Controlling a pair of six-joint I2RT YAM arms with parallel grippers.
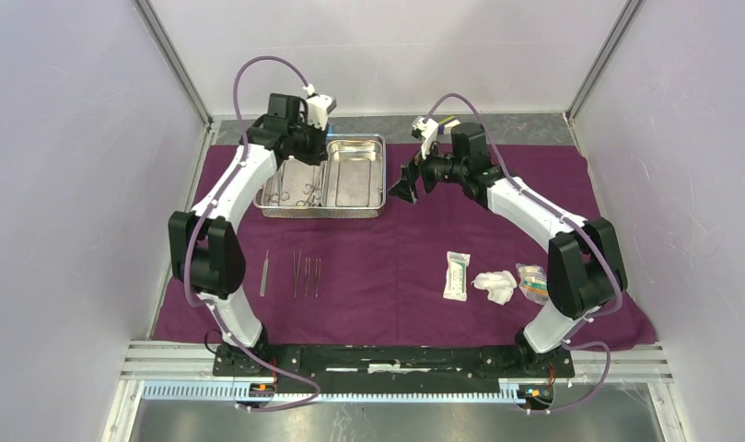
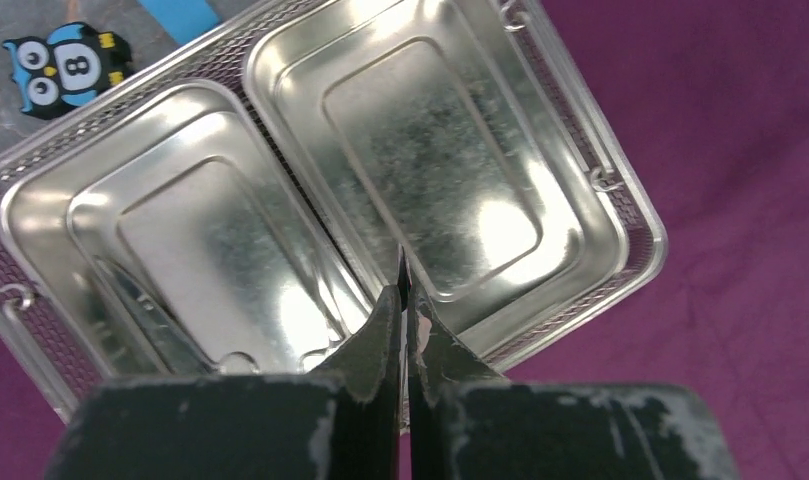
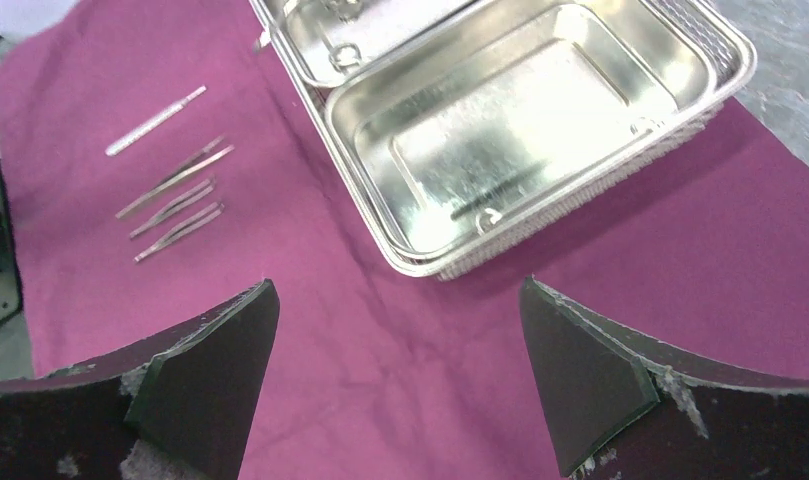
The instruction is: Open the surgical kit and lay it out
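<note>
A steel instrument tray holds two inner trays; the left one contains scissor-like instruments, the right one looks empty. My left gripper is shut above the trays, with nothing clearly between its fingers. My right gripper is open and empty, just right of the tray. On the cloth lie a thin straight instrument and several tweezers in a row at front left, and a wrapped packet, white gauze and a bagged bundle at front right.
The purple cloth is clear in the middle and right of the tray. A grey strip runs behind it along the back wall, with small objects on it.
</note>
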